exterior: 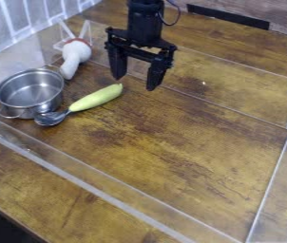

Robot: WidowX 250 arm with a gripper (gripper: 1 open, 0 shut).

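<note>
My black gripper (139, 63) hangs in the upper middle of the camera view, open, with nothing visible between its fingers. Below and left of it, apart from it, a pale yellow-green elongated object (98, 99), resembling a corn cob, lies diagonally on the wooden table (197, 161).
A steel pot (28, 92) sits at the left, with a metal ladle or spoon (52, 117) beside it. A white object (74, 52), unclear in kind, stands behind them. The centre and right of the table are clear.
</note>
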